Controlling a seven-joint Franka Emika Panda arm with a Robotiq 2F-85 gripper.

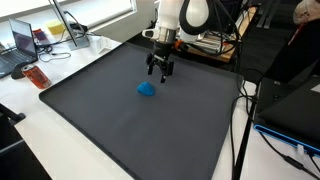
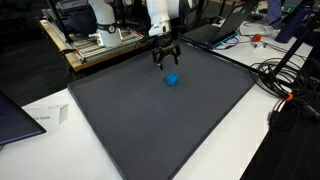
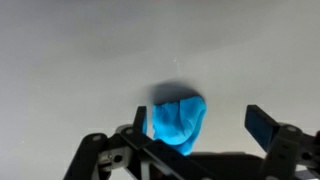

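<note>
A small crumpled blue thing, seemingly cloth, lies on the dark mat, near its back part. In exterior view 2 the blue cloth sits just in front of my gripper. The wrist view has the blue cloth low in the picture, partly hidden behind the gripper's base. My gripper stands open, its black fingers spread wide to either side of the cloth. Exterior view 1 puts the gripper above the mat, behind and slightly right of the cloth; nothing is held.
The dark mat is otherwise bare, with free room around the cloth. An orange can and a laptop stand off to the left. Black cables run along the right side.
</note>
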